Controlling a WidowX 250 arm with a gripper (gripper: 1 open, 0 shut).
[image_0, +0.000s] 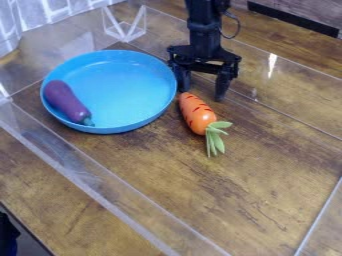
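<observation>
The black gripper stands low at the back, just right of the blue plate, with its fingers open; what lies behind it is hidden. A purple eggplant lies in the left part of the plate. An orange carrot with green leaves lies on the wooden table right of the plate, just in front of the gripper.
The wooden table is clear at the front and right. Transparent walls run along the left and back, with a clear triangular bracket at the back left.
</observation>
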